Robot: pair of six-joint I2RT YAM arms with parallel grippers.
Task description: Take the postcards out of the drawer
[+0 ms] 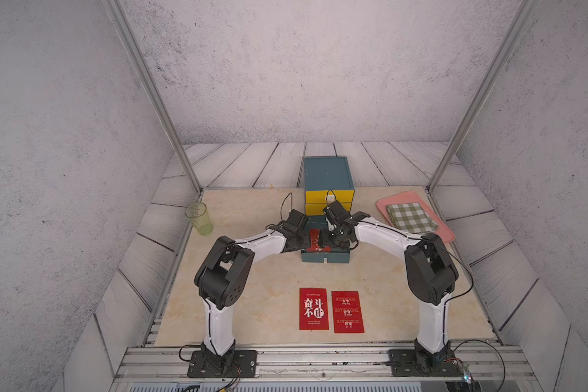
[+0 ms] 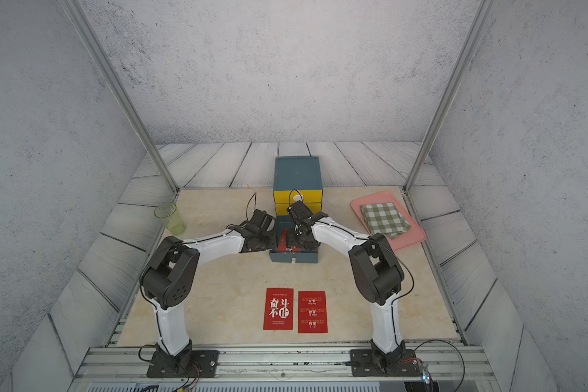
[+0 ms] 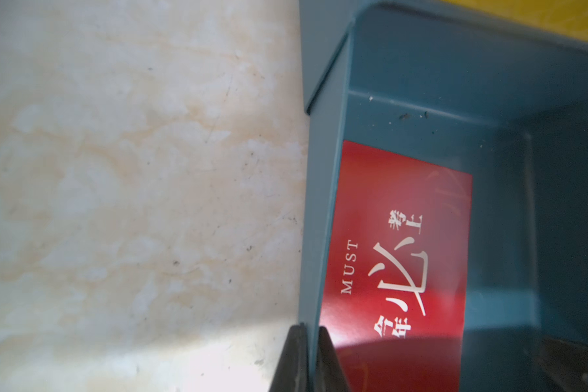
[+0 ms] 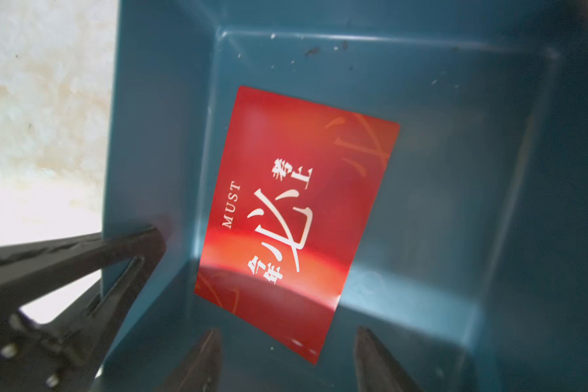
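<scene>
In the pulled-out blue drawer (image 1: 325,257) a red postcard (image 4: 294,215) lies flat toward the left wall. My left gripper is shut at that left wall, its fingertips at the rim. My right gripper hovers inside the drawer over the card, its blurred fingertips apart with nothing seen between them. Two other red postcards (image 1: 313,308) (image 1: 347,311) lie side by side on the table in front of the drawer.
The yellow and blue drawer cabinet (image 1: 328,173) stands behind. A green glass (image 1: 199,219) is at left; a pink tray (image 1: 444,232) with a checked cloth (image 1: 411,217) is at right. The front middle table is clear around the cards.
</scene>
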